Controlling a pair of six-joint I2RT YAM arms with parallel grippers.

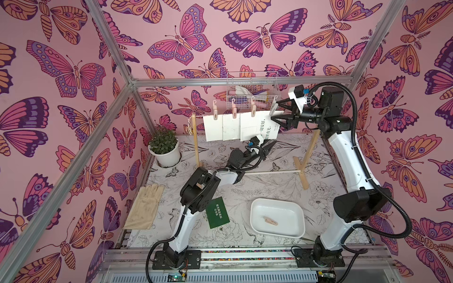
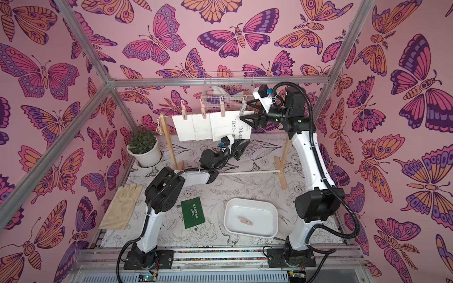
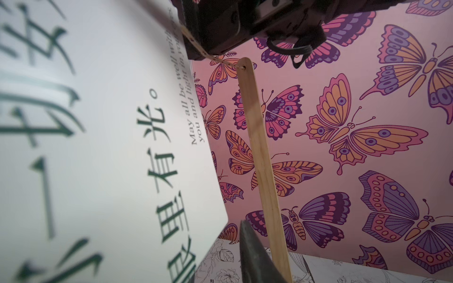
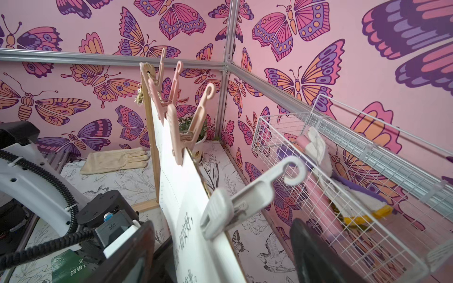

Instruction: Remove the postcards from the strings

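Several pale postcards hang from the string. The rightmost postcard (image 1: 251,126) carries green lettering, with a grey clothespin (image 4: 245,198) on its top edge. Level with that pin, my right gripper (image 1: 275,109) stands open, its blurred fingers (image 4: 315,250) on either side of the pin in the right wrist view. Low at the same card's bottom edge is my left gripper (image 1: 270,148), its fingers partly apart. The lettered card fills the left of the left wrist view beside one dark finger (image 3: 254,257); whether the card lies between the fingers cannot be made out.
Three pink clothespins (image 1: 234,109) hold cards farther left. A green postcard (image 1: 217,212) and a white tray (image 1: 254,226) with one clothespin lie in front. Behind the string hangs a wire basket (image 4: 302,174). Wooden posts (image 1: 309,153) flank the line.
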